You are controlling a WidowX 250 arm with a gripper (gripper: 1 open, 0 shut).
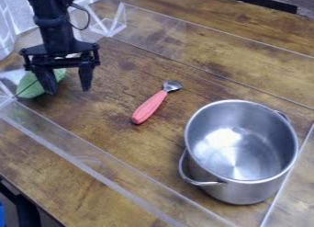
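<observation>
My black gripper [64, 79] is at the left, low over the wooden table, its fingers spread apart. Just behind and under it is a green object [35, 87], partly hidden by the gripper; whether anything is between the fingers is unclear. A pink-handled utensil [151, 105] with a metal head lies in the middle. A steel pot [240, 175] with handles stands at the lower right.
Clear plastic walls [51, 139] run along the left and near side of the work area. The wooden table [208, 47] is bare toward the back right.
</observation>
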